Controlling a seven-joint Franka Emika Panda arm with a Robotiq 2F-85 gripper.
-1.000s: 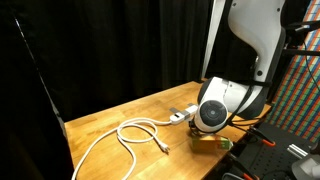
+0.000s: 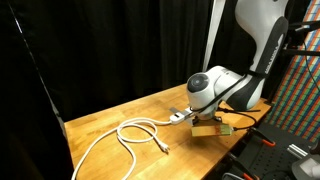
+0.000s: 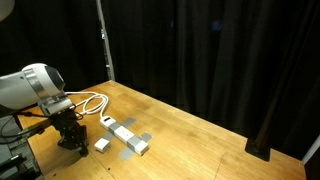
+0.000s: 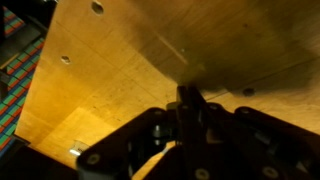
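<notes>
My gripper is low over the wooden table, and its dark fingertips look together in the wrist view. No object can be made out between them. Bare wood with a few small holes lies in front of the fingers, crossed by a dark shadow. In the second exterior view the gripper hangs at the left end of the table. A small white block lies to its right, apart from it. Beyond is a long white power strip with a looped white cord.
The cord spreads over the left half of the table, its plug end loose on the wood. Grey patches lie beside the strip. Much of the table's far side is bare, with black curtains behind.
The power strip and cord appear unmoved.
</notes>
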